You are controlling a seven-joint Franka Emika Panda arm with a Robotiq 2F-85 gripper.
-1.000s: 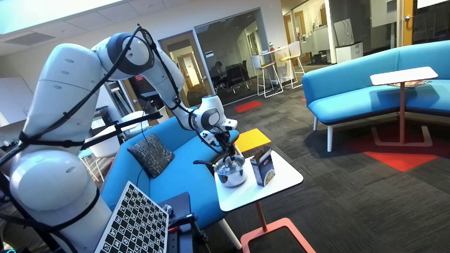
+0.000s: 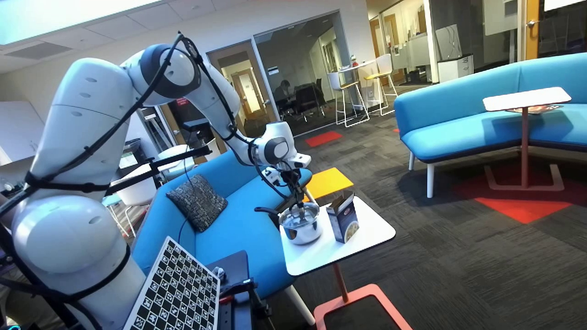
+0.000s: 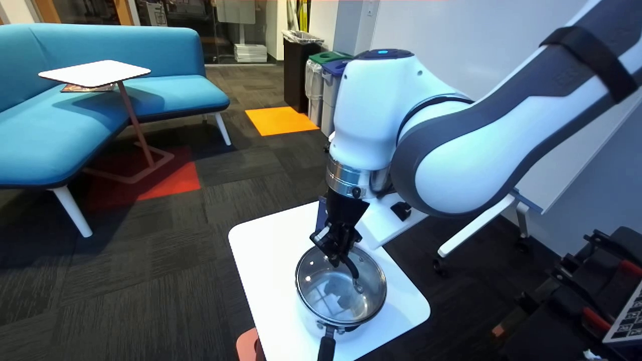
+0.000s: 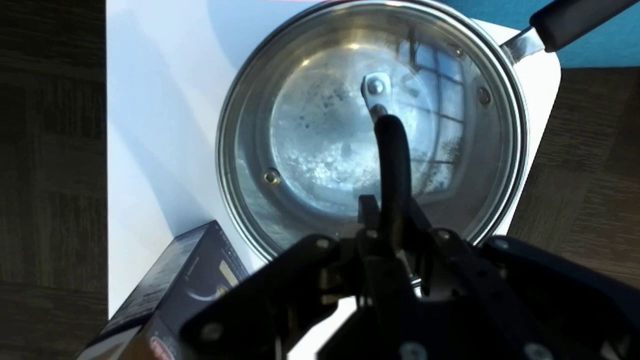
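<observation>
A steel pot (image 2: 304, 233) with a dark side handle (image 3: 326, 347) stands on the white table (image 2: 375, 224). Across its mouth lies a clear glass lid (image 4: 336, 132) with a metal rim. My gripper is shut on the lid's black arched handle (image 4: 393, 150), whose far metal end meets the glass near the middle. In exterior view 2 the gripper (image 3: 338, 246) reaches down over the lid. Whether the rim sits fully on the pot or slightly above it, I cannot tell. The handle's near end is hidden by the fingers.
Close beside the pot stands a dark blue box (image 2: 344, 219), its corner near my gripper in the wrist view. A blue sofa (image 2: 242, 220) adjoins the table. Bare tabletop shows on the side away from the pot's handle.
My gripper has shifted very slightly up and to the right in exterior view 1.
</observation>
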